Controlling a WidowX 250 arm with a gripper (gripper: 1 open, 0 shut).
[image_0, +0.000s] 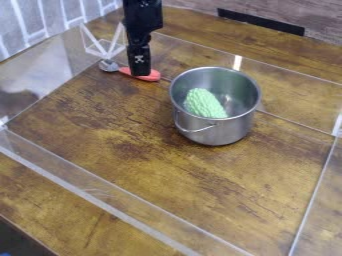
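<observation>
My black gripper reaches down from the top of the view, its fingertips low at a utensil with a red handle and a metal head, lying at the back left of the table. Whether the fingers touch or enclose the handle is too small to tell. A steel pot stands right of it, with a pale green bumpy object inside.
The wooden table is clear in front and at the right. Clear panels or strips run along its edges, and a white slatted structure is at the back left.
</observation>
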